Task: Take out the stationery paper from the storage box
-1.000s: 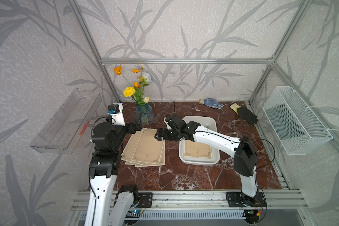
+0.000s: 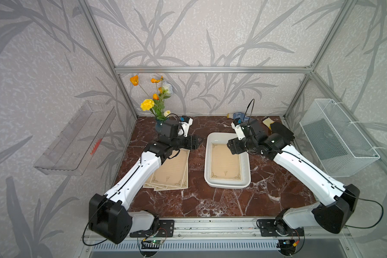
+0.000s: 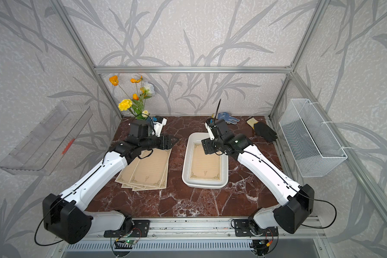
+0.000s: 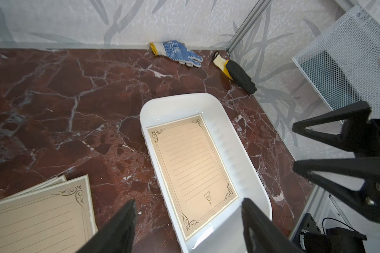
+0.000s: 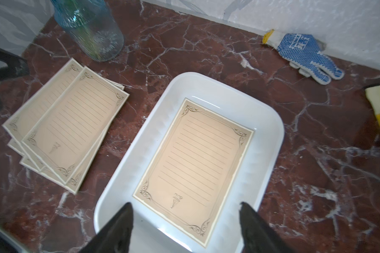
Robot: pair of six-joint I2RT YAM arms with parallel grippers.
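Observation:
A sheet of stationery paper point(image 5: 194, 164), beige with a lined, ornamented face, lies flat in the white storage box point(image 5: 272, 126). Left of the box, several similar sheets form a loose stack point(image 5: 71, 122) on the table. My left gripper is open and empty, held above the table between stack and box. Over the box's far right part hovers my right gripper point(image 2: 233, 146), its fingers spread with nothing between them. The left wrist view catches its dark fingers point(image 4: 325, 168) at the right edge, parted. Both wrist views show the sheet touching neither gripper.
A glass vase point(image 5: 97, 38) of flowers stands behind the stack. At the back lie a blue glove point(image 5: 306, 54) and a black-and-yellow glove point(image 4: 236, 73). A clear bin point(image 2: 73, 142) and a white mesh basket point(image 2: 339, 137) hang on the side walls. The table's front strip is clear.
My left gripper has swung right, from the stack's far left corner toward the box. My right gripper has moved right, away from the stack and over the box. The stack and boxed sheet look unmoved.

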